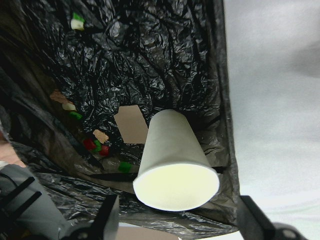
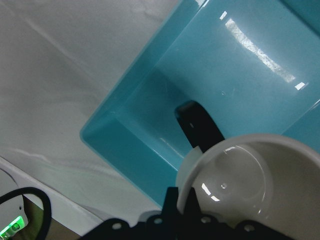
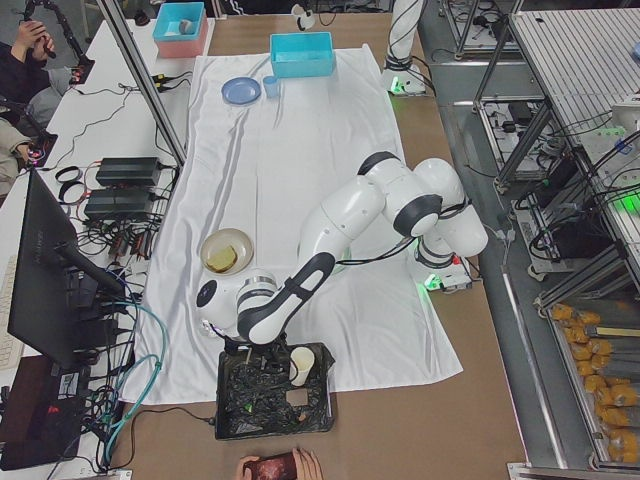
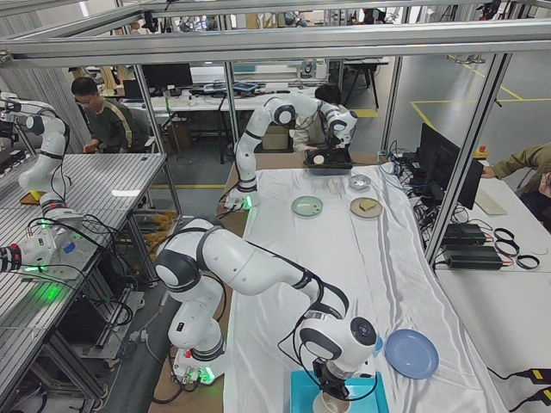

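My left gripper is open above the black-lined tray [image 3: 230, 405], where a cream cup [image 1: 170, 145] stands upright among small scraps and a cardboard piece [image 1: 130, 124]. In the right wrist view my right gripper is shut on the rim of a white cup [image 2: 250, 190] over the teal bin [image 2: 115, 140]. A black piece [image 2: 195, 122], perhaps a handle, shows beside that cup. In the camera right view this cup is partly hidden by the arm.
A beige plate with a yellow item [image 3: 229, 256], a green plate [image 4: 307, 206], a foil dish [image 4: 359, 182] and a blue plate [image 4: 411, 353] stand on the white cloth. Hands [image 3: 300, 465] with a dark object are just beyond the black tray.
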